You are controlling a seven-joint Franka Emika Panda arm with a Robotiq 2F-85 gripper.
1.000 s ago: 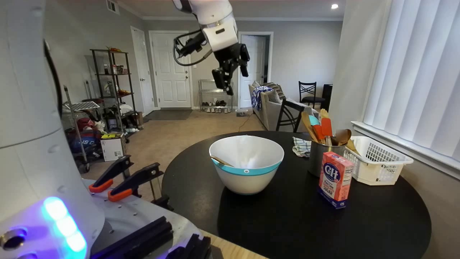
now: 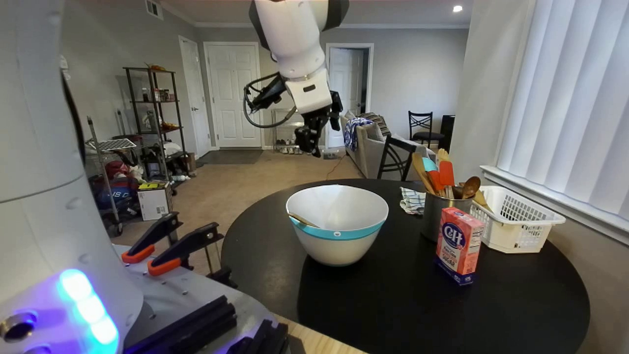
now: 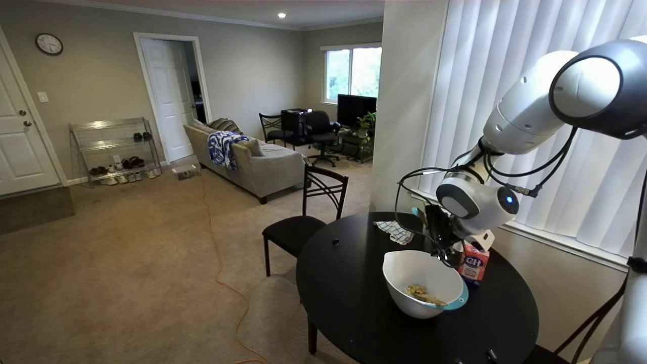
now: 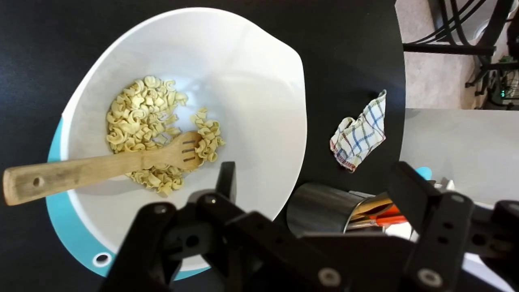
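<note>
A white bowl with a teal rim band (image 2: pixel 337 230) stands upright on the black round table. Curly pasta (image 4: pixel 141 114) lies in its bottom, and a wooden slotted spoon (image 4: pixel 97 170) rests over the pasta with its handle past the rim. Above the table, clear of the bowl, hangs my gripper. Its two fingers stand wide apart, so it is open, and I see nothing held between them. In exterior view 2 the gripper (image 3: pixel 447 252) appears partly in front of the sugar box, its fingers hard to make out.
A metal utensil holder (image 2: pixel 436 215), a pink sugar box (image 2: pixel 460 245) and a white basket (image 2: pixel 516 227) stand on the table's right. A checkered cloth (image 4: pixel 361 134) lies near the holder. The table's front and left are bare.
My gripper has come down and slightly to the right in exterior view 1. The bowl, spoon and other table items have stayed in place.
</note>
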